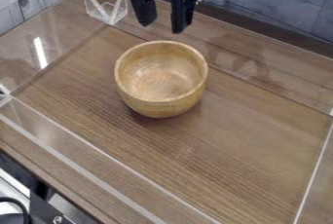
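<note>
A wooden bowl (162, 96) sits on the brown tabletop (208, 165), just below the middle top of the view, with nothing visible inside it. My black gripper (163, 20) hangs above and behind the bowl at the top of the view, apart from it. Its two dark fingers stand open, with nothing seen between them.
A clear plastic bracket (107, 6) stands at the back left, and another clear piece lies at the left edge. The right and front of the table are clear. Black cables show at the lower left corner.
</note>
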